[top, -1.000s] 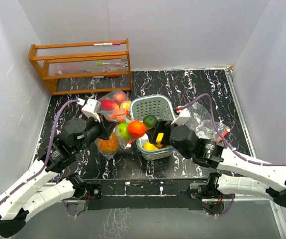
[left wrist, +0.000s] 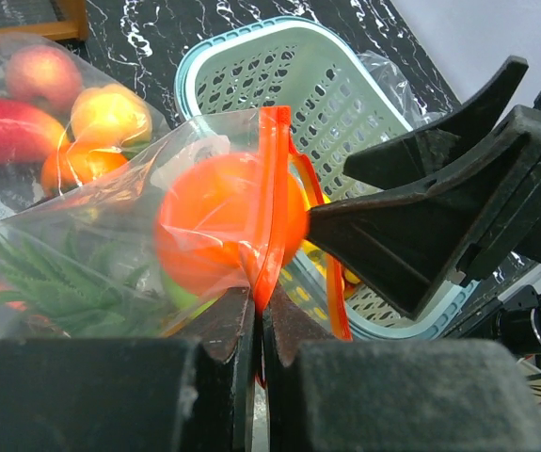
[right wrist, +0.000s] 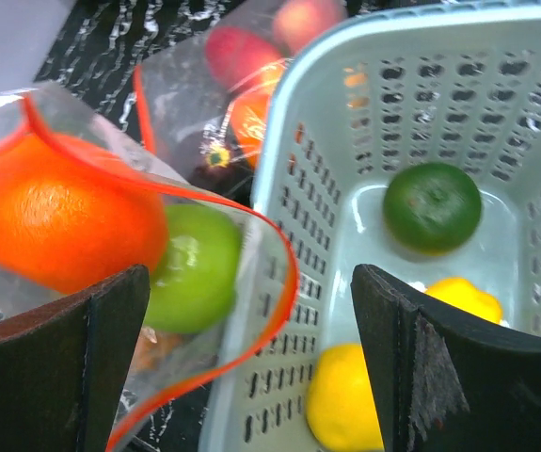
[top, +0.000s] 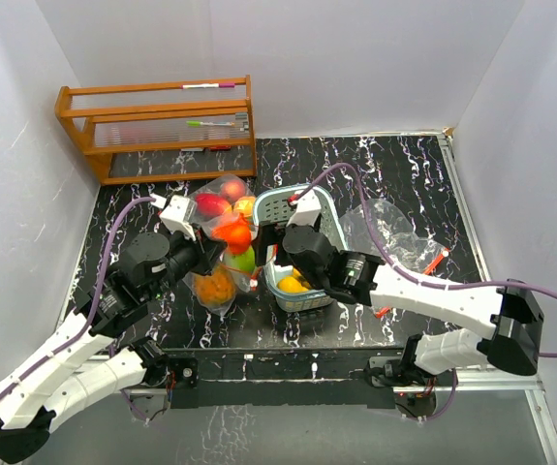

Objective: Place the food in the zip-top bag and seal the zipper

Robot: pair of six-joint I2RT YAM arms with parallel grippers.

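Note:
A clear zip bag [left wrist: 63, 264] with an orange zipper edge [left wrist: 275, 169] hangs from my left gripper, which is shut on that edge. Inside its open mouth sits a round orange-red food [left wrist: 218, 221]; beside it is a green one [right wrist: 195, 268], and spiky green leaves [left wrist: 72, 282] show deeper in. My right gripper stands open at the mouth, one fingertip close by the orange-red food in the left wrist view. Across the gap between its fingers runs part of the zipper edge [right wrist: 289, 278]. Whether a finger touches the food, I cannot tell.
Behind and right of the bag stands a pale green basket [left wrist: 251, 52] holding a dark green food [right wrist: 430, 207] and yellow ones [right wrist: 345, 395]. Another bag of fruit [top: 225, 194] lies at the back. An empty clear bag [top: 389, 232] lies right; a wooden rack [top: 162, 111] is back left.
The orange-red food has moved left and slightly back, into the bag's mouth. My right gripper has come left after it, now covering the dark green food from above. The left arm stays nearly still.

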